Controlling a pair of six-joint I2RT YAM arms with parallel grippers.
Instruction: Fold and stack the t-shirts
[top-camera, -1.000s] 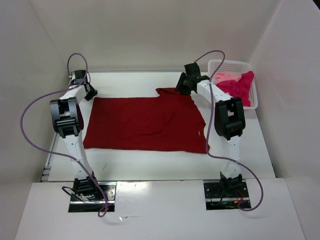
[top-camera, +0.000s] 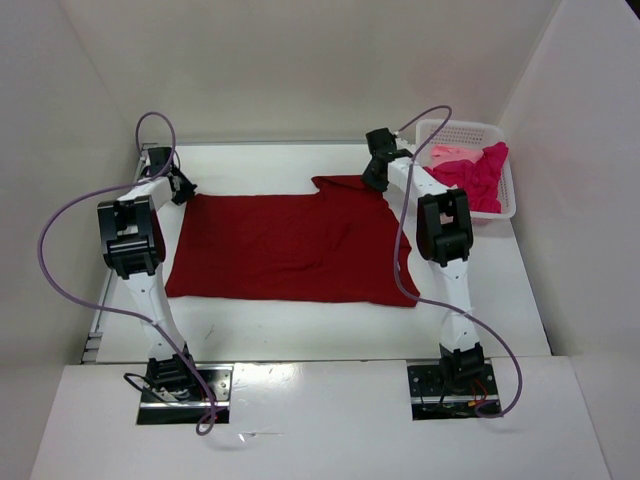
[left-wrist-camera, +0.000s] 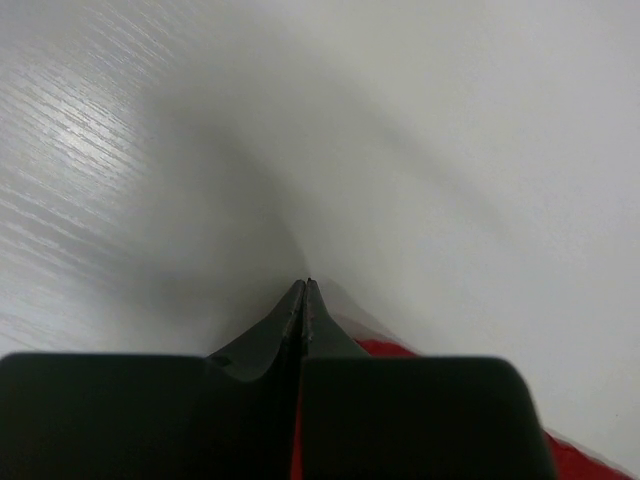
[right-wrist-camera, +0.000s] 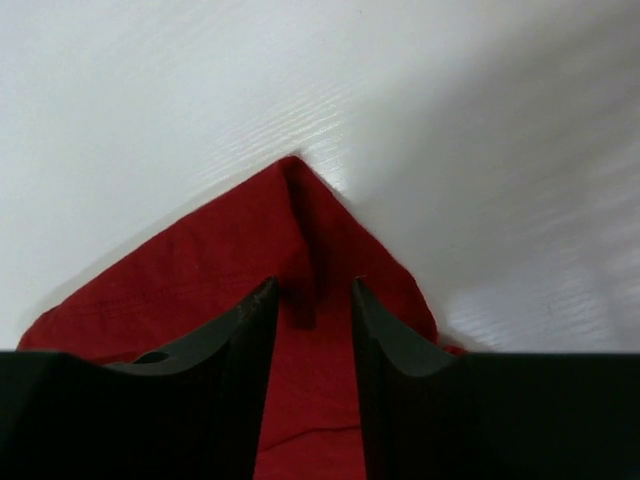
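A dark red T-shirt (top-camera: 270, 245) lies spread on the white table, its top right part folded over unevenly. At the shirt's top left corner is my left gripper (top-camera: 187, 197). In the left wrist view its fingers (left-wrist-camera: 325, 335) are pressed together, with red cloth (left-wrist-camera: 580, 463) showing behind and beside them; whether any cloth is pinched is hidden. My right gripper (top-camera: 376, 184) is over the shirt's top right corner. Seen from the right wrist, this gripper stands open, a raised fold of the shirt (right-wrist-camera: 298, 275) lying between its fingertips.
A white basket (top-camera: 508, 190) at the back right holds crumpled pink and crimson cloths (top-camera: 478, 178). Bare table (top-camera: 300, 330) shows in front of the shirt and along the back. Walls border the table on the left, right and back.
My right gripper has come down closer to the shirt's top right corner, its arm shifting left. The left gripper has shifted slightly to the right at its corner. The shirt looks unchanged.
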